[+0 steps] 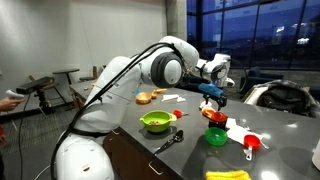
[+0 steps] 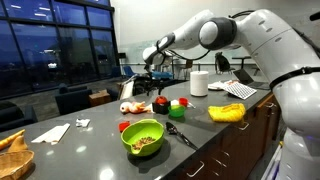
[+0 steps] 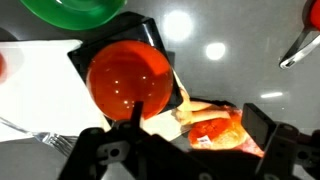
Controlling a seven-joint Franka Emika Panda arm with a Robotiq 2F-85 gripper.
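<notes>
My gripper hangs open above the table, and nothing shows between its fingers. Below it, a shallow red bowl rests on a small black box. In the wrist view the red bowl lies up and left of the gap between the fingers, with the black box around it. One dark finger overlaps the bowl's lower edge in that view. Beside the box sits a smaller green bowl; part of this green bowl shows at the wrist view's top edge.
A big green bowl stands left, near a dark utensil. A yellow cloth lies by the table edge. In the wrist view, an orange-and-white item, a white sheet and a fork surround the box.
</notes>
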